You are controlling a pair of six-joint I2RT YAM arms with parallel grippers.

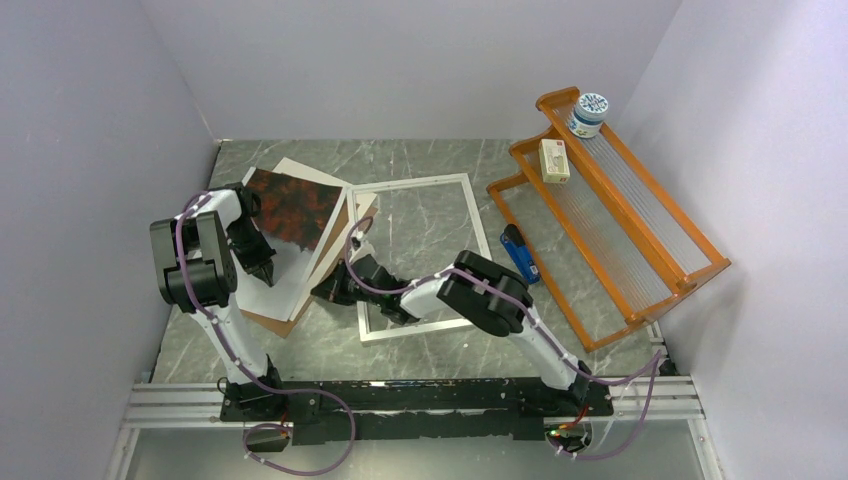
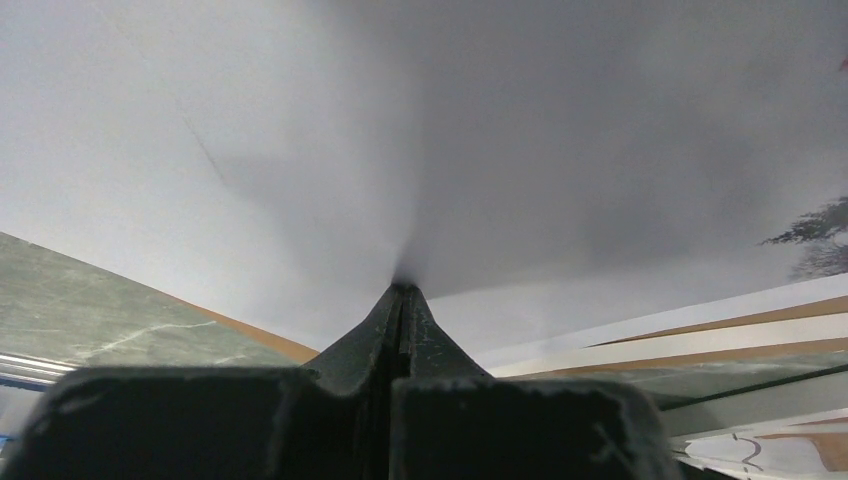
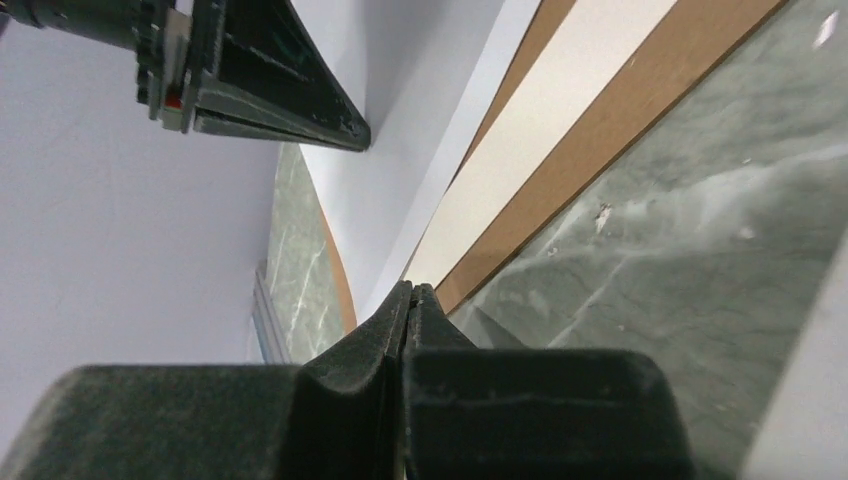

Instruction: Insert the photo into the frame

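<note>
The photo (image 1: 297, 202), dark red at the top and white below, lies flat at the left on brown backing board and off-white card. My left gripper (image 1: 268, 278) points down onto its white part. In the left wrist view its fingertips (image 2: 385, 318) are together against the sheet; nothing clearly shows between them. The white frame (image 1: 410, 185) lies right of the photo, table visible through it, slightly tilted. My right gripper (image 1: 316, 293) reaches across the frame's left side, shut, near the photo's lower right edge. No object shows between its fingers.
Brown board (image 3: 560, 200) and off-white card (image 3: 535, 130) stick out beside the photo. A blue stapler (image 1: 520, 254) and a wooden shelf (image 1: 630, 220) stand to the right, the shelf carrying a jar (image 1: 588, 115) and a small box (image 1: 554, 161).
</note>
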